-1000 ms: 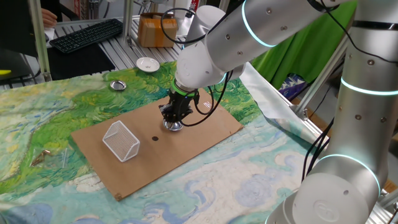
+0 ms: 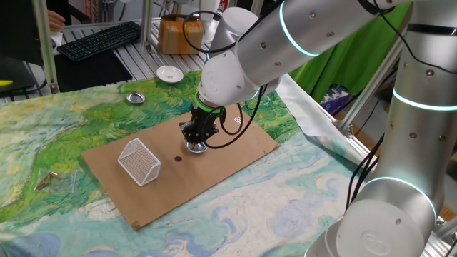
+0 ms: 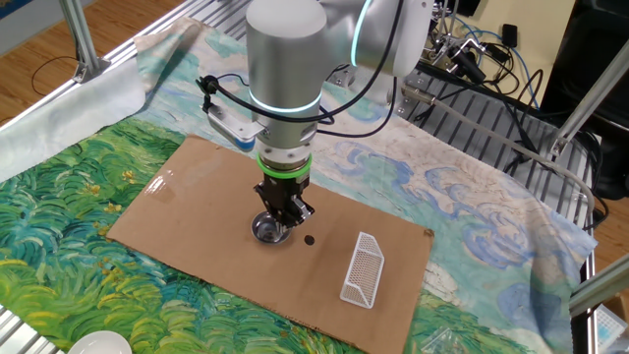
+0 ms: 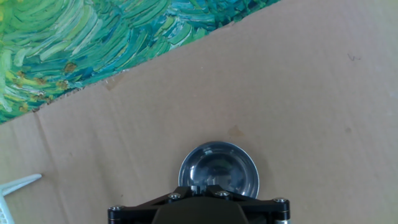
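Observation:
A small shiny metal bowl [image 3: 267,232] sits on the brown cardboard sheet [image 3: 197,231]. Right above it hangs my black gripper [image 3: 285,222], pointing down over the bowl's rim. In the wrist view the gripper covers the near edge of the bowl [image 4: 219,163], and its fingers come together there. Whether anything small is between the tips is too hidden to tell. A white mesh goal-shaped frame [image 2: 140,163] stands on the cardboard, with a dark round spot [image 2: 178,159] between it and the bowl.
A metal dish [image 2: 135,98] and a white dish [image 2: 170,74] are off the cardboard. A small plastic bag [image 2: 50,181] lies on the painted cloth to the left. The cardboard's ends are mostly clear.
My gripper has shifted slightly left and down in exterior view 1, staying over the bowl. The mesh frame and dishes look unmoved.

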